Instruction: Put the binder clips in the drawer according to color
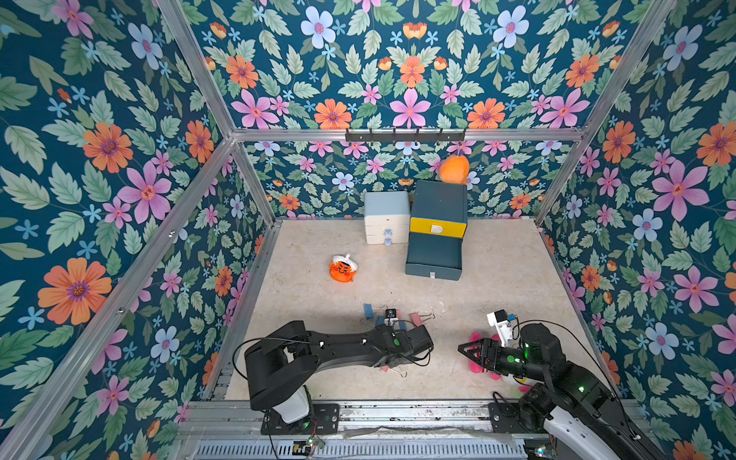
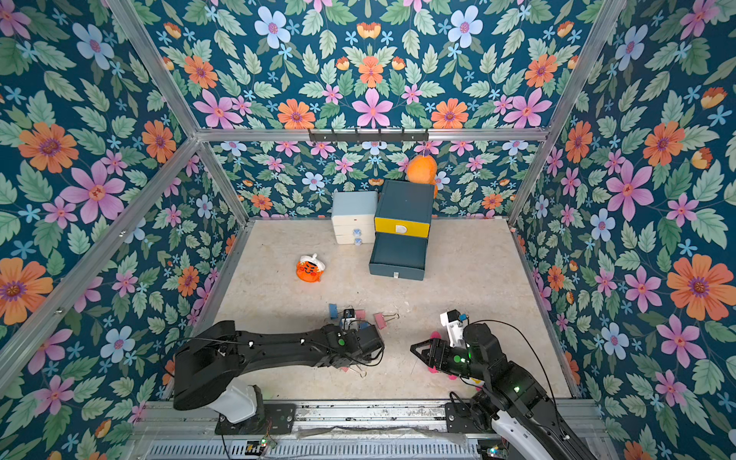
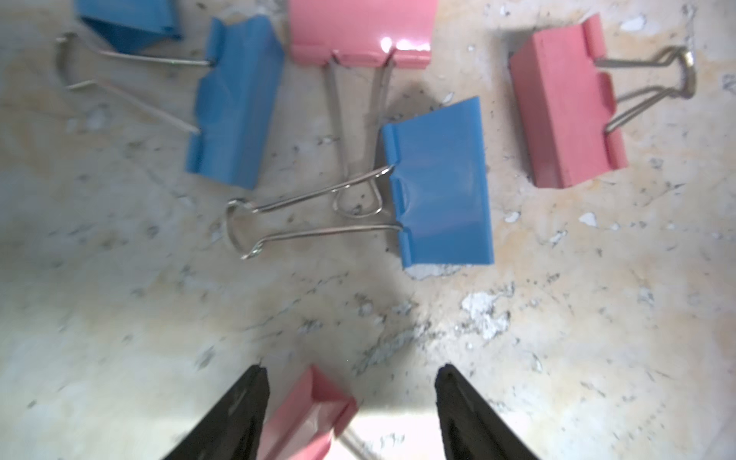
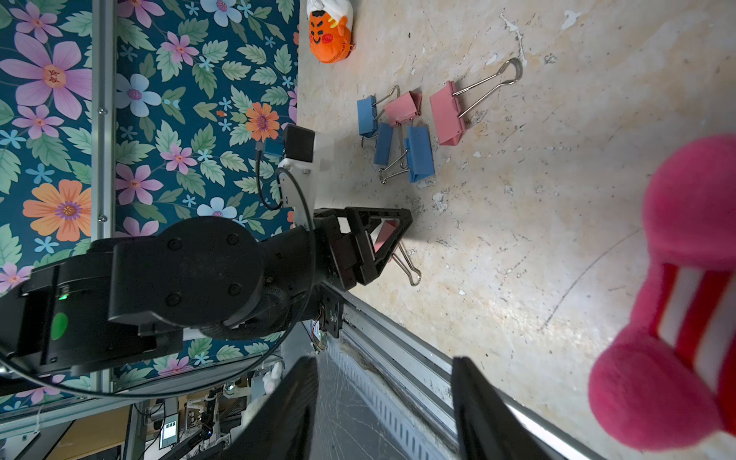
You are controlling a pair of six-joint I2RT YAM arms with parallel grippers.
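In the left wrist view my left gripper is open just above a pink clip (image 3: 306,418), whose lower part is out of frame. Beyond it lie blue clips (image 3: 441,191) and pink clips (image 3: 559,115), mostly on their sides. My right gripper stands open with nothing between its fingers, at the right front near a pink plush toy (image 4: 651,383). The dark teal drawer box (image 1: 438,197) at the back has its lower drawer (image 1: 433,269) pulled out, below a yellow front (image 1: 452,227).
A pale box (image 1: 386,201) with drawers stands left of the teal one. An orange-and-white figure (image 1: 342,272) sits at middle left, and an orange object (image 1: 454,170) is behind the boxes. The table between clips and boxes is clear.
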